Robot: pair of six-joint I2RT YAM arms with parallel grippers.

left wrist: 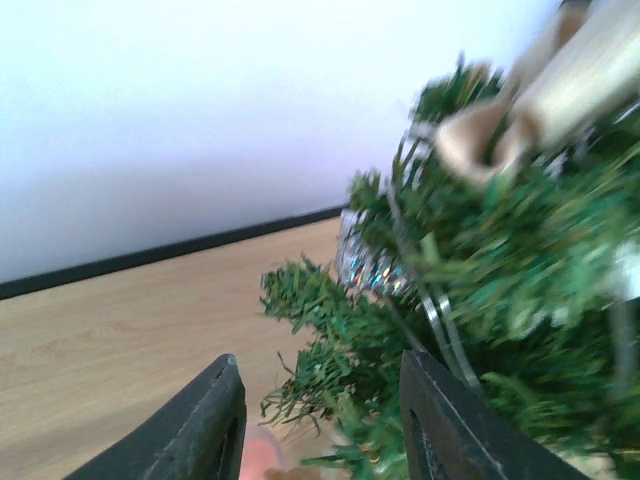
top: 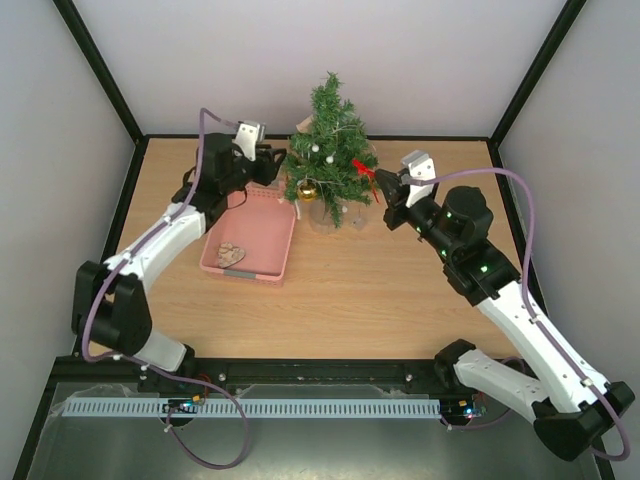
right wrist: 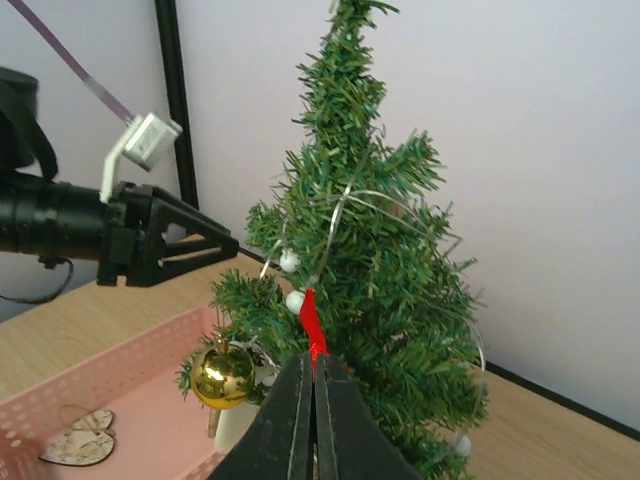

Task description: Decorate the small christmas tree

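The small green Christmas tree (top: 335, 150) stands at the back of the table, with a gold ball (top: 307, 191) and small white balls on its branches. A red ribbon bow (top: 364, 168) is pinched at the tips of my right gripper (top: 380, 178), close against the tree's right side. In the right wrist view the red ribbon (right wrist: 313, 325) rises from the shut fingertips in front of the branches. My left gripper is part open left of the tree, with some green branches (left wrist: 340, 350) close to its right finger. It holds nothing that I can see.
A pink basket (top: 250, 235) lies left of the tree, with a beige patterned ornament (top: 230, 255) inside. A beige ornament (left wrist: 500, 130) hangs in the branches at the tree's back left. The table's front and right are clear.
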